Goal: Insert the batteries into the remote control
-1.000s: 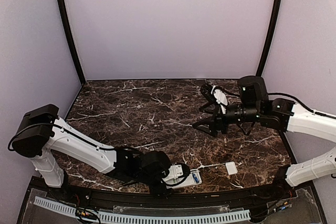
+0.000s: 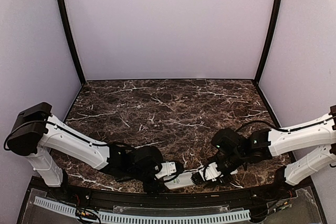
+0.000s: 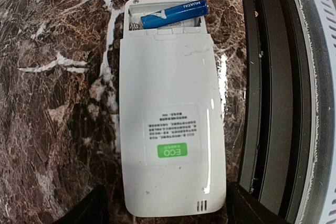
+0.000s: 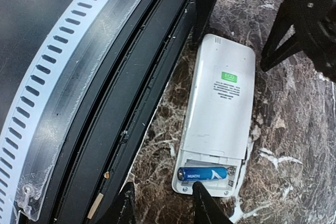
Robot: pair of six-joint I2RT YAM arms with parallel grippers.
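Note:
The white remote control (image 3: 168, 98) lies back side up, its battery compartment (image 4: 207, 186) uncovered at one end. One blue battery (image 3: 175, 14) sits in that compartment. In the left wrist view it is slanted, with its flat end over the compartment's side rim. My left gripper is open around the remote's other end, one finger on either side; a gap shows beside one finger. Close to the battery end, my right gripper is open with nothing between its fingertips. In the top view both grippers hide most of the remote (image 2: 180, 181).
A small white piece (image 2: 234, 171), perhaps the battery cover, is mostly hidden beside the right gripper. The dark rail (image 2: 173, 199) at the table's front edge runs close along the remote. Behind the arms, the marble tabletop (image 2: 168, 108) is bare.
From over the right middle of the table, my right arm has come down and toward the front, to the remote's battery end. The left gripper has shifted slightly left.

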